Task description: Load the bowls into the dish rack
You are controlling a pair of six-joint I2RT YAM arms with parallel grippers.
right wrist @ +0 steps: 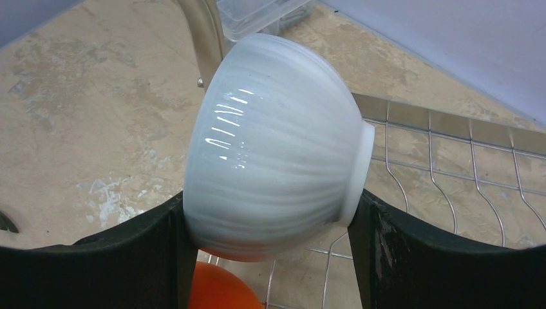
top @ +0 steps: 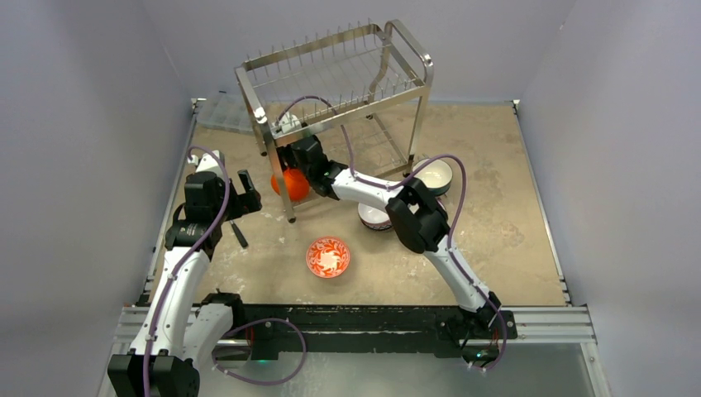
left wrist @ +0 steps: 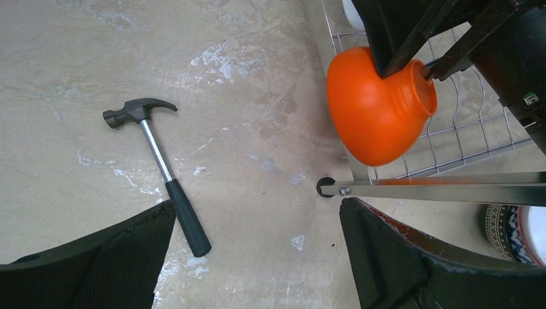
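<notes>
In the right wrist view a glossy white bowl [right wrist: 277, 148], tipped on its side, fills the space between the fingers of my right gripper. Its lower edges meet both fingers; whether they press on it cannot be told. This gripper reaches under the upper tier of the metal dish rack [top: 335, 120]. Beside it, an orange bowl [left wrist: 376, 109] lies on its side on the lower tier. My left gripper is open and empty, left of the rack. A red-and-white patterned bowl [top: 328, 257] stands on the table.
A hammer [left wrist: 158, 151] lies near the left gripper. Right of the rack are a white-lined bowl [top: 374, 217] and another pale bowl [top: 435, 177], partly behind the right arm. A clear plastic container [top: 225, 112] sits at the back left. The table's right side is otherwise clear.
</notes>
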